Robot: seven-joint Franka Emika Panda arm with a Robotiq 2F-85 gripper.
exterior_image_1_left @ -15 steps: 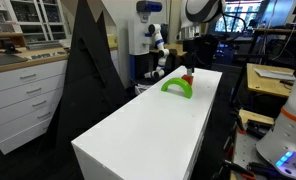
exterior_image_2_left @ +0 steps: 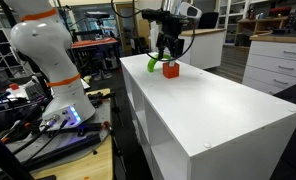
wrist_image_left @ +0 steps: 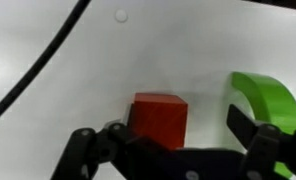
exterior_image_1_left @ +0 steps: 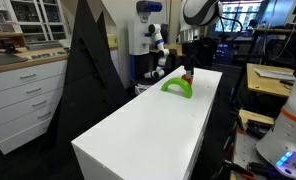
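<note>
A red block [wrist_image_left: 160, 120] sits on the white table, between the spread fingers of my gripper as the wrist view looks down on it. My gripper is open; in exterior view 2 the gripper [exterior_image_2_left: 168, 54] is just above the red block [exterior_image_2_left: 171, 70]. Whether the fingers touch the block cannot be told. Close beside the block stands a green arch [wrist_image_left: 271, 102], near the right finger in the wrist view. Exterior view 1 shows the green arch [exterior_image_1_left: 176, 85] in front of the red block [exterior_image_1_left: 188, 75], which is partly hidden.
Most of the long white tabletop [exterior_image_1_left: 143, 125] is bare on the side away from the arm. A black cable [wrist_image_left: 40, 62] crosses the upper left of the wrist view. Drawer cabinets [exterior_image_1_left: 23, 100] line the wall beyond.
</note>
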